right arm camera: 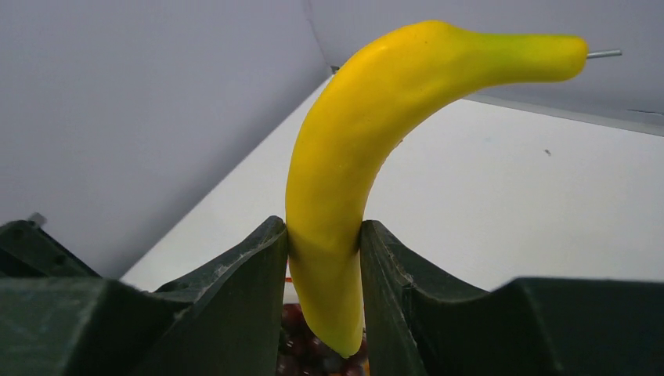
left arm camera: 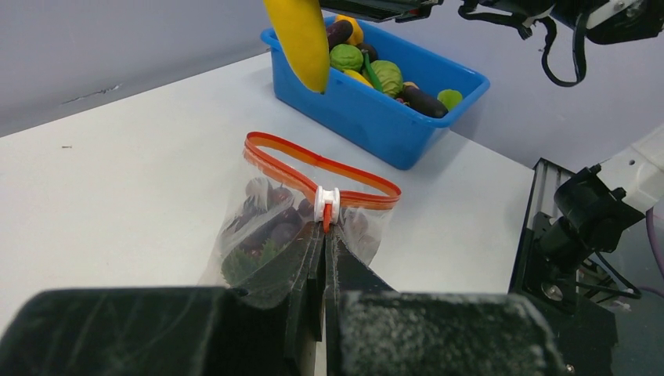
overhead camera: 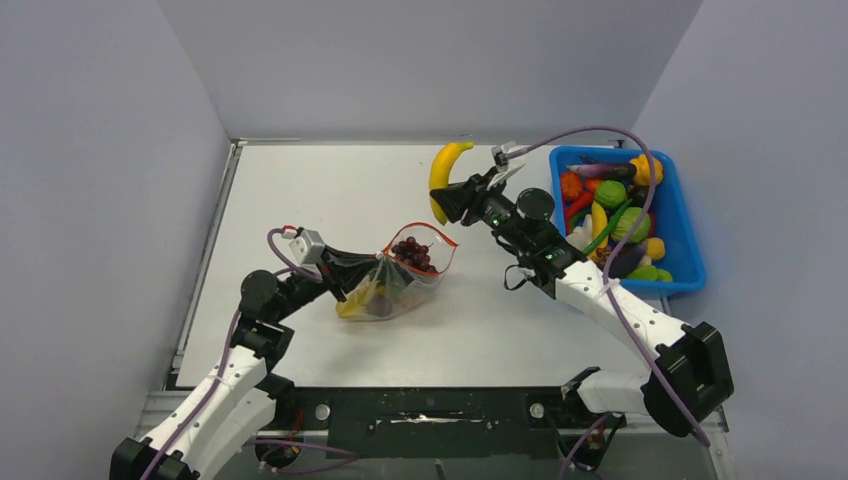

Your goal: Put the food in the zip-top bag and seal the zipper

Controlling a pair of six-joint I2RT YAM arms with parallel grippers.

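A clear zip top bag [overhead camera: 400, 297] with a red-orange rim stands on the table, its mouth spread. Dark grapes [overhead camera: 413, 254] and other food show inside it. My left gripper is shut at the rim, on the red tab of the white zipper slider [left arm camera: 326, 205]. Held in the air up and right of the bag, a yellow banana [right arm camera: 338, 141] hangs between the fingers of my right gripper, which touch both its sides near the lower end. Its lower tip overlaps the grapes in the right wrist view.
A blue bin [overhead camera: 690, 255] full of toy vegetables and fruit stands at the table's right. The white table [overhead camera: 310, 190] is bare behind the bag and between bag and bin.
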